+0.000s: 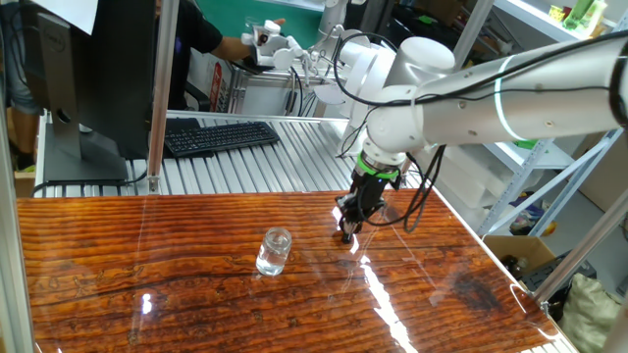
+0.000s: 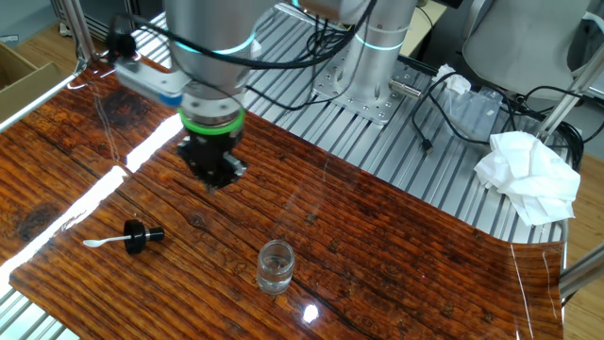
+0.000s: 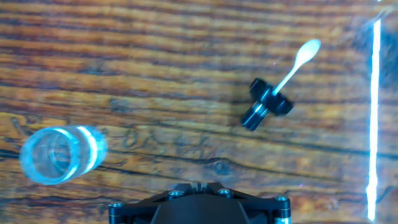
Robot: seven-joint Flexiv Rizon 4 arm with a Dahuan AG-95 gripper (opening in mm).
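Observation:
A clear glass jar (image 1: 274, 252) stands upright on the wooden tabletop, and what looks like clear liquid shows inside it. The jar (image 2: 276, 267) is near the middle of exterior view 2 and at the left of the wrist view (image 3: 62, 154). A black stopper-like piece with a white spoon (image 2: 132, 238) lies on its side, apart from the jar; its black part (image 3: 266, 104) and white spoon tip (image 3: 309, 50) show clearly from the wrist. My gripper is above the table, apart from both things, its fingers drawn together with nothing visible between them.
Crumpled white paper (image 2: 528, 177) lies at the table's far side. A keyboard (image 1: 222, 138) and a monitor (image 1: 83, 88) stand on the ribbed metal surface beyond the wood. Metal frame posts (image 1: 163, 88) rise at the edges. Much of the wooden top is bare.

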